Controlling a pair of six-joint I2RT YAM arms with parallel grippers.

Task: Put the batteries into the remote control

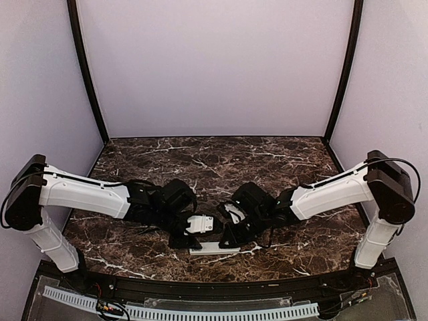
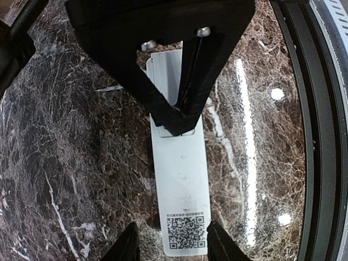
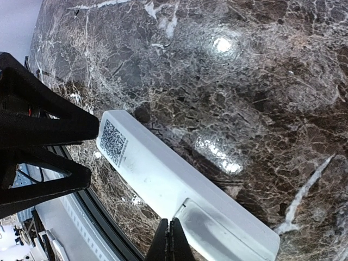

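Observation:
The white remote lies on the marble table, QR sticker at one end, a recessed panel at the other. My right gripper is shut with its tips at the panel's inner edge, nothing visible between them; in the left wrist view its fingers cover part of that panel. My left gripper is low beside the QR end, one finger on each side as seen from its camera; whether it grips the remote is hard to tell from the images. No loose batteries are visible.
The marble table is clear behind both arms. Its front edge has a dark rail and a pale perforated strip close below the remote.

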